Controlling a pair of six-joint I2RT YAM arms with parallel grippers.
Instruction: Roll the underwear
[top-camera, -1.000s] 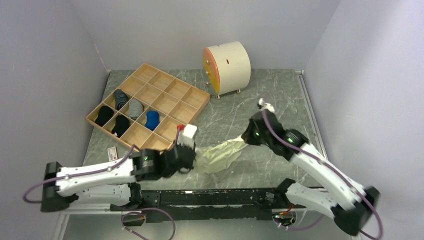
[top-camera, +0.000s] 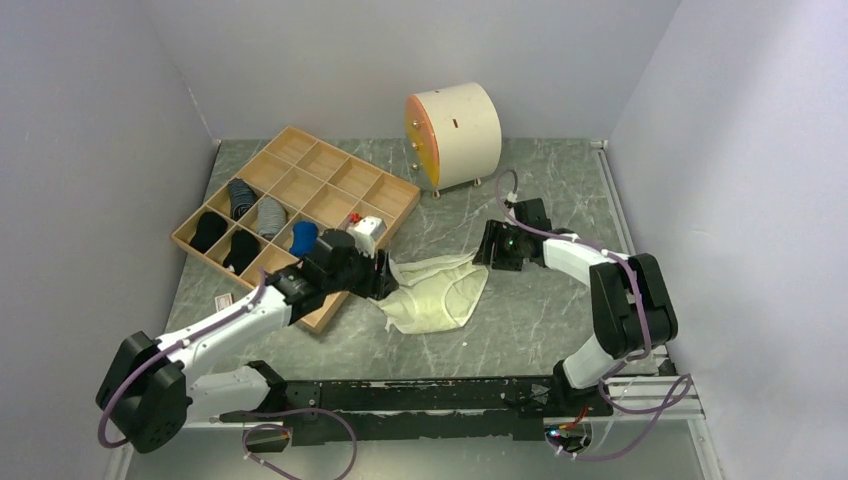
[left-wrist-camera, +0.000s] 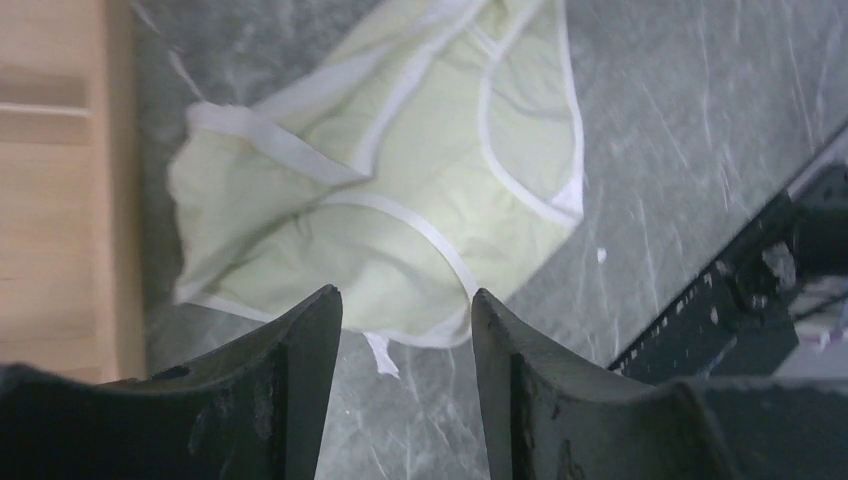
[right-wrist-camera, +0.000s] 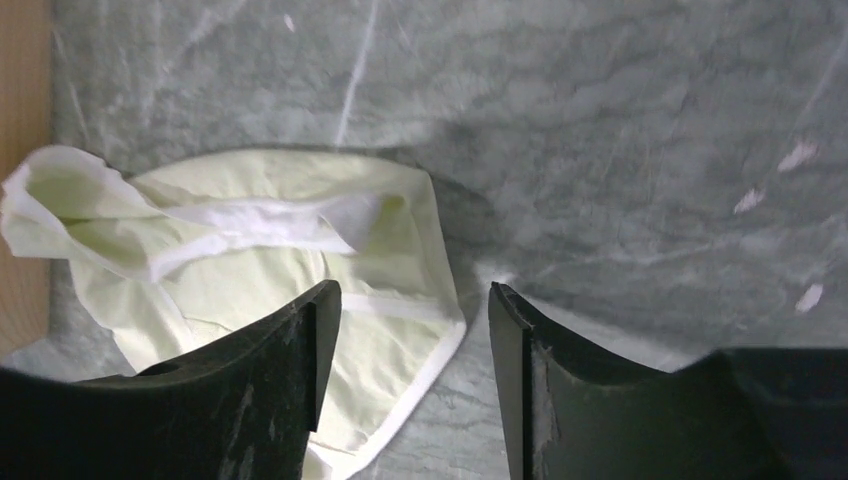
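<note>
Pale yellow underwear with white trim (top-camera: 433, 300) lies spread and somewhat crumpled on the grey table, its left edge close to the wooden box. At its left side, my left gripper (top-camera: 384, 276) stands over the cloth. In the left wrist view the left gripper has its fingers apart, the underwear (left-wrist-camera: 400, 160) ahead of and below them. My right gripper (top-camera: 492, 248) is at the cloth's upper right corner. The right wrist view shows the right gripper open around that corner of the underwear (right-wrist-camera: 400, 310), without closing on it.
A wooden divided box (top-camera: 300, 172) holds several rolled dark, grey and blue items. At the back stands a cream drum-shaped cabinet (top-camera: 458, 135) with an orange front. A small card (top-camera: 224, 302) lies at left. Bare table surrounds the cloth at right.
Both grippers held the underwear raised about a second ago; now it rests on the table, released. Since about a second ago, the left gripper has moved slightly toward the back and the right one down.
</note>
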